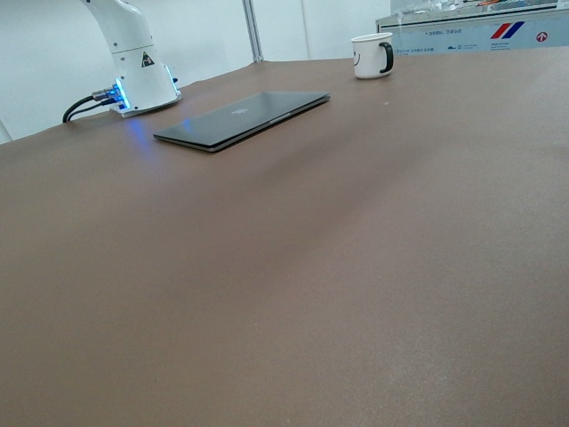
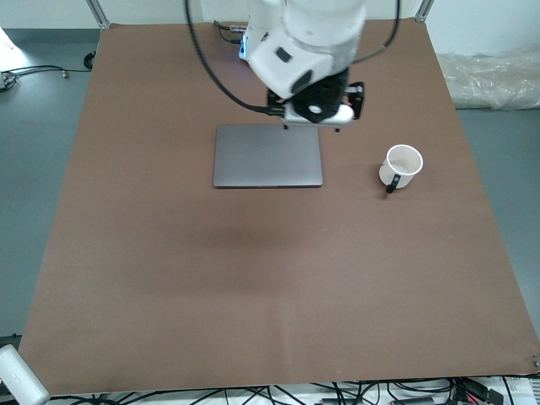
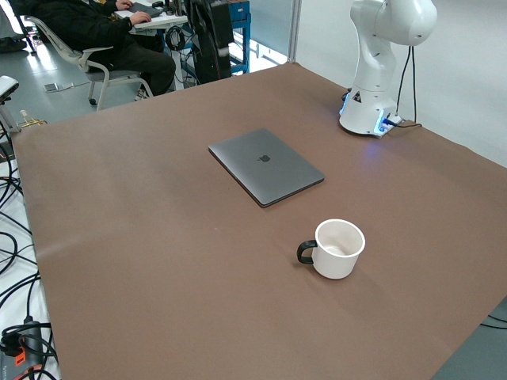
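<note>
A closed silver laptop (image 2: pixel 267 157) lies on the brown table (image 2: pixel 253 278), with a white mug (image 2: pixel 401 166) with a dark handle to its right. My gripper (image 2: pixel 337 116) hangs from the arm above the back of the table, behind the laptop and mug; its fingers are mostly hidden by its housing, so I cannot tell whether it is open or shut. In the right view the mug (image 3: pixel 338 248) stands apart from the laptop (image 3: pixel 266 165); the arm's base (image 3: pixel 366 111) is at the far side, and the gripper is out of frame there.
The front and left of the tabletop are bare. Cables (image 3: pixel 16 261) run along one edge outside the table. A seated person (image 3: pixel 95 39) and a desk are beyond the table in the right view.
</note>
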